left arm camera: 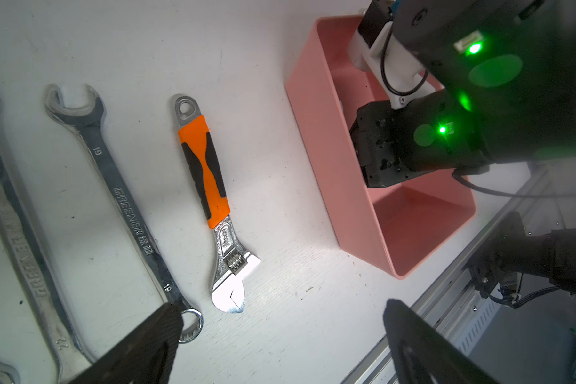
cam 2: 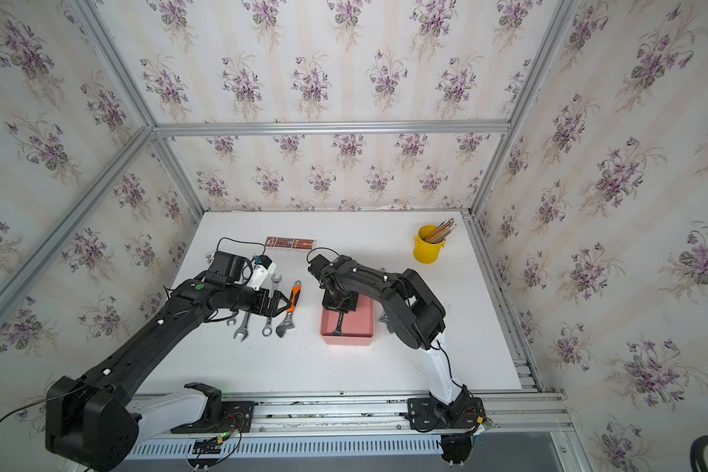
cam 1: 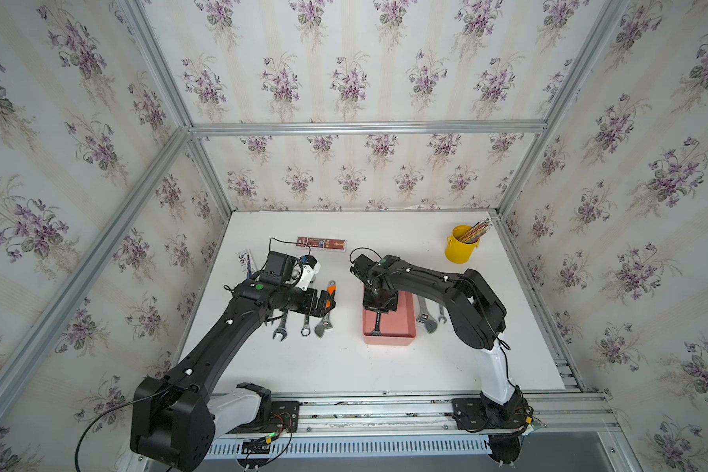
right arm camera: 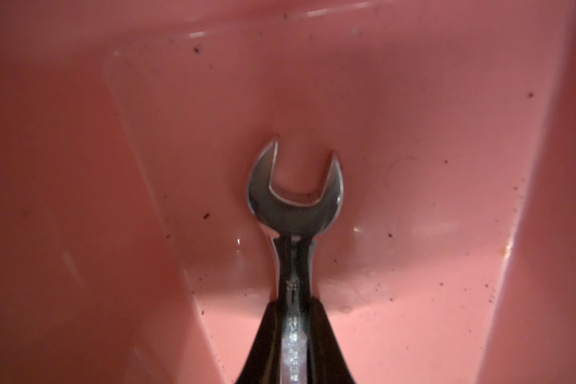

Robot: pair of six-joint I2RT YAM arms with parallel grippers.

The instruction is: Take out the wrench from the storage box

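The pink storage box (cam 1: 389, 340) stands mid-table, and a steel open-ended wrench (cam 1: 377, 324) lies in it along its left side. In the right wrist view the wrench's forked head (right arm camera: 294, 217) rests on the box floor, finger opening pointing away. My right gripper reaches down into the box, a dark finger close along each side of the wrench shaft; whether they press on it I cannot tell. The shaft's far part is hidden. My left gripper hangs wide open left of the box, over the wrenches, nothing between its fingers.
An orange-handled adjustable wrench (left arm camera: 204, 166) and a combination wrench (left arm camera: 131, 214) lie left of the box with other wrenches. An adjustable wrench (cam 1: 427, 321) lies to its right. A yellow bucket (cam 1: 458, 251) stands at the back right. The table's front is clear.
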